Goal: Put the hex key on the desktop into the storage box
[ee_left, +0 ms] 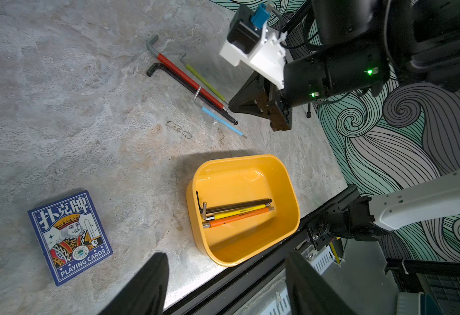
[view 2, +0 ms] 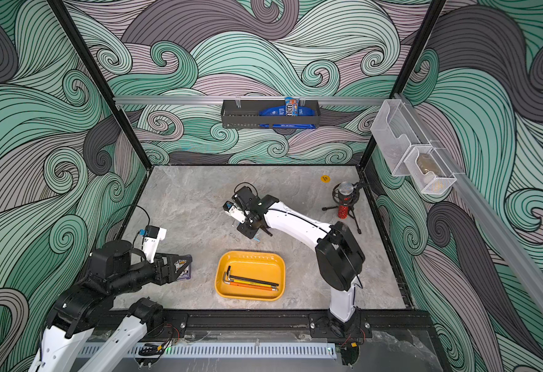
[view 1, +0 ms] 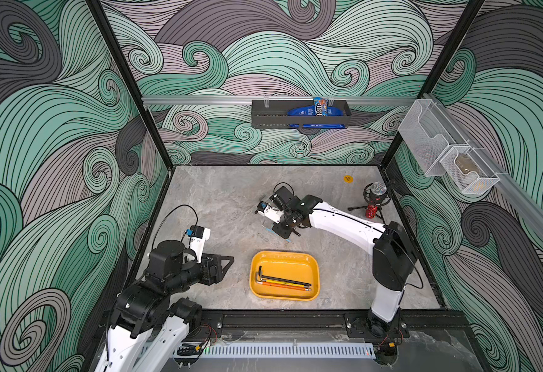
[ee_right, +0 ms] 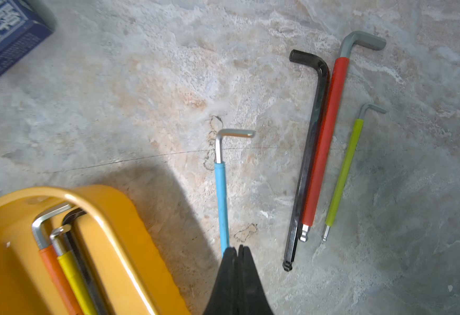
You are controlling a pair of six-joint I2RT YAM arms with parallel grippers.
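Loose on the desktop lie a black hex key [ee_right: 221, 199], a red one [ee_right: 329, 131] and a green one [ee_right: 344, 173], all seen in the right wrist view, with a blue one in mid-air above the desk at my right gripper's tips. The yellow storage box [ee_left: 287, 183] holds several hex keys, among them an orange one [ee_left: 240, 215]. My right gripper is shut, nothing visible between its fingers; its tips overlap the lower end of the blue key in view, and whether they touch is unclear. Left of the box, my left gripper stands with fingers apart, empty.
A playing-card box [ee_left: 71, 236] lies on the desk under the left gripper. A microphone on a tripod [view 1: 375, 198] stands at the back right. The desk's back left is clear.
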